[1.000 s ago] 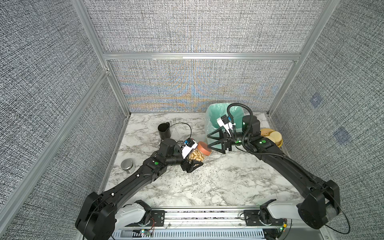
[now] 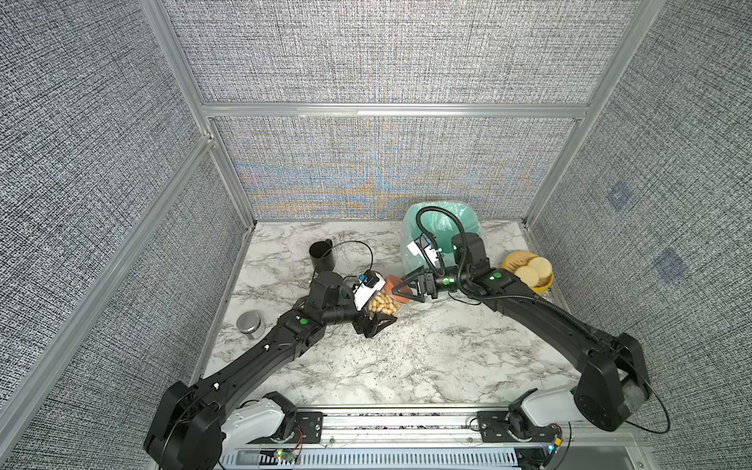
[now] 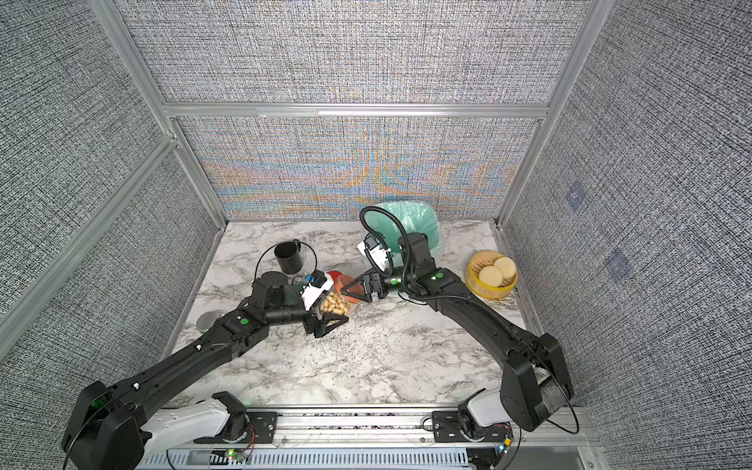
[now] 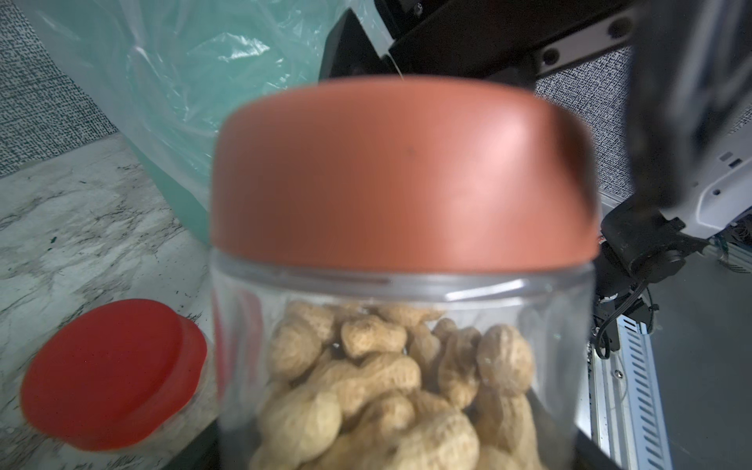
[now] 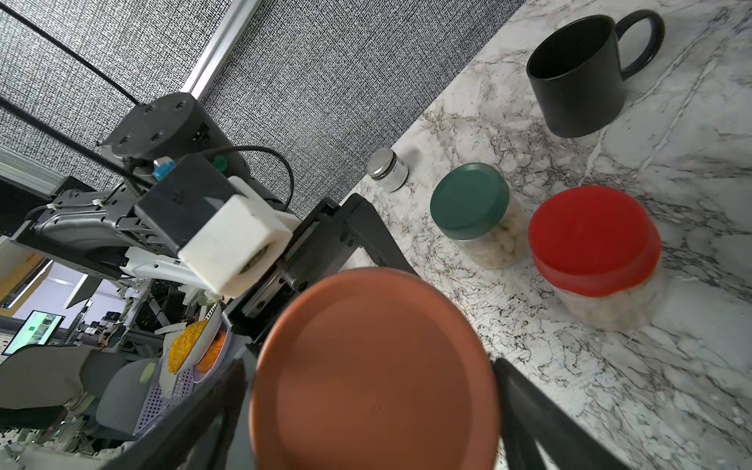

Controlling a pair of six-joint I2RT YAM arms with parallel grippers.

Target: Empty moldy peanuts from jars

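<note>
A clear peanut jar with an orange lid is held tilted in my left gripper, which is shut on it. My right gripper is at that lid, fingers either side of it in the right wrist view; whether they touch is unclear. In that view a red-lidded jar and a green-lidded jar stand on the marble table behind, both with pale contents.
A green-lined bin stands at the back right, a yellow container with pale discs at far right. A black mug and small metal-lidded jar are on the left. The front middle is mostly clear, with dark specks.
My right gripper has moved left onto the orange lid from beside it. My left gripper and jar shifted only slightly.
</note>
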